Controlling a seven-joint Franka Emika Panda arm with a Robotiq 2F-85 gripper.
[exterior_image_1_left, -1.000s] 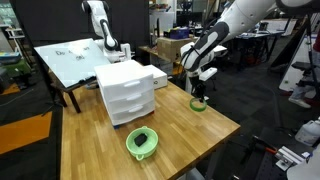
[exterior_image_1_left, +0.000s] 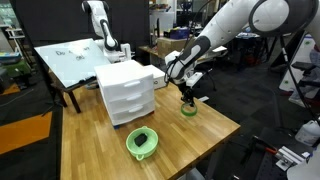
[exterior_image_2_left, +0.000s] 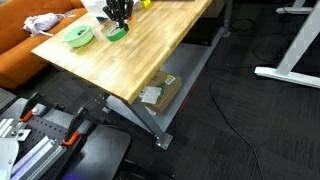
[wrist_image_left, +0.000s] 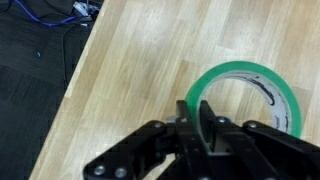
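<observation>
My gripper is shut on one side of the rim of a green tape roll (wrist_image_left: 290, 102). The ring extends to the right of the fingers in the wrist view, with the table showing through its hole. Exterior view 1 has the roll (exterior_image_1_left: 189, 113) below the gripper (exterior_image_1_left: 188, 101), over the far right part of the table; whether it touches the wood is hard to tell. In exterior view 2 the roll (exterior_image_2_left: 118, 38) is close to the gripper (exterior_image_2_left: 121, 27).
A green bowl (exterior_image_1_left: 142, 156) with a dark item (exterior_image_1_left: 141, 139) in it stands at the near left. White drawers (exterior_image_1_left: 127, 95) rise at the back left of the roll. Between bowl and roll the wooden table (exterior_image_1_left: 175, 135) is bare. Its right edge lies close to the roll.
The arm has carried the green roll leftward and slightly toward the viewer in exterior view 1. The bowl and drawers have stayed in place.
</observation>
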